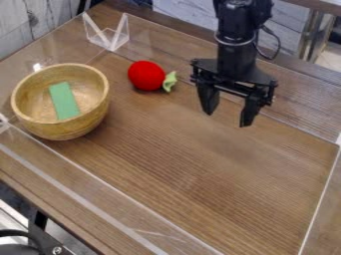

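Observation:
My black gripper hangs low over the wooden table at the upper right, its fingers spread open, with nothing seen between them. To its left sit a red round object with a small green piece at its right side, apart from the gripper. At the left is a yellow bowl with a green block inside.
A clear plastic holder stands at the back left, near the table's edge. The middle and front of the table are bare, as is the area right of the gripper.

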